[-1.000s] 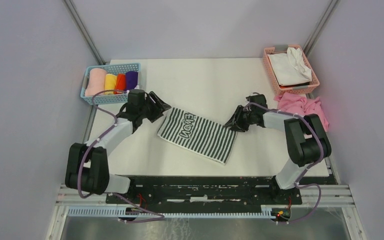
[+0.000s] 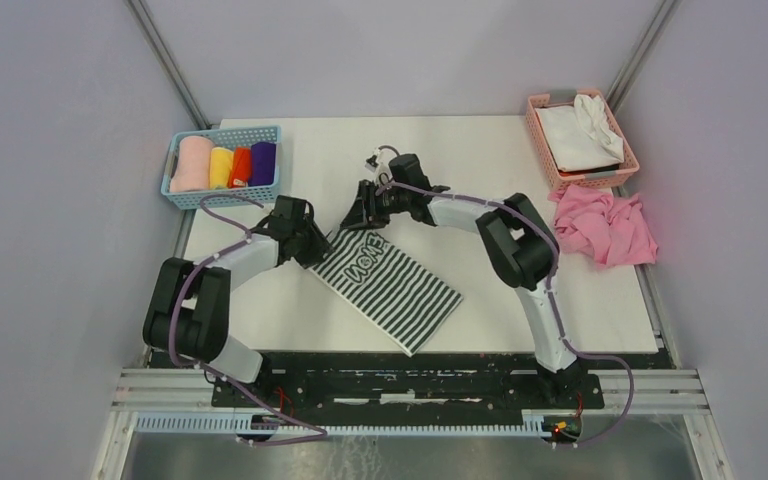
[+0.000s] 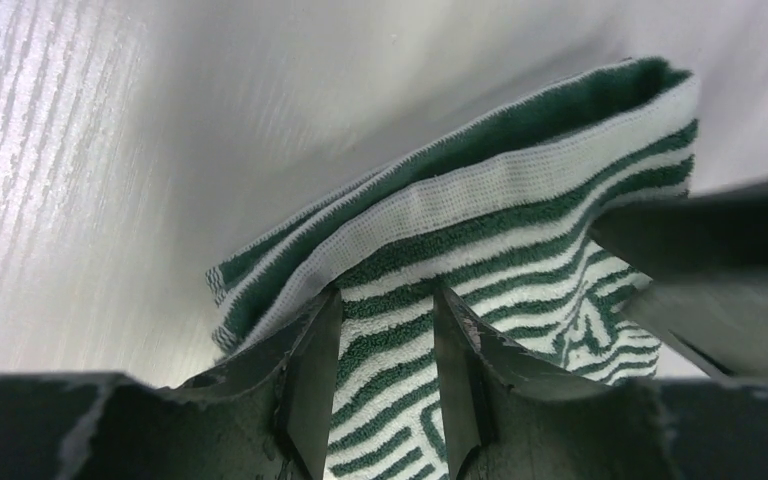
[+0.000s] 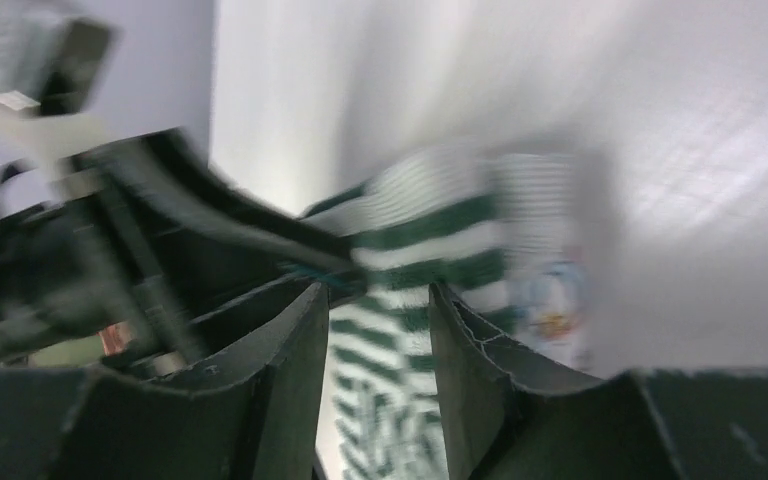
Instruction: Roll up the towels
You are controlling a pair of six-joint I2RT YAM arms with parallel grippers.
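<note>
A green-and-white striped towel (image 2: 390, 290) with lettering lies diagonally on the table. My left gripper (image 2: 315, 250) is at its upper-left corner; in the left wrist view, the fingertips (image 3: 445, 305) rest over the bunched upper edge (image 3: 500, 180), part open. My right gripper (image 2: 360, 215) is at the other upper corner; in the blurred right wrist view, its fingers (image 4: 460, 350) stand apart over the folded edge (image 4: 440, 200). Whether either has cloth between its fingers is unclear.
A blue basket (image 2: 222, 195) of rolled towels stands at back left. A pink basket (image 2: 585, 177) with folded white cloth is at back right, a pink cloth (image 2: 605, 225) in front of it. The back middle of the table is clear.
My right gripper has moved left and up from the towel's right side to its upper corner. My left gripper moved down onto the towel, which has turned to lie more steeply.
</note>
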